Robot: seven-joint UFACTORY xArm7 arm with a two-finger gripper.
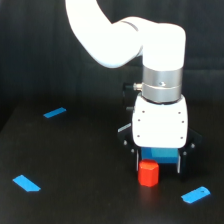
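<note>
A red block (148,174) rests on the dark table just in front of a blue block (160,154). Above and around the blue block is my gripper (158,162), pointing down, its two fingers spread wide to either side. The white gripper body hides the upper part of the blue block. Whether the fingers touch its sides is too small to make out. The red block stands just in front of the gripper, near its left finger.
Strips of blue tape lie on the table: one at the far left (55,113), one at the near left (26,184) and one at the near right (195,195). The left half of the table is otherwise clear.
</note>
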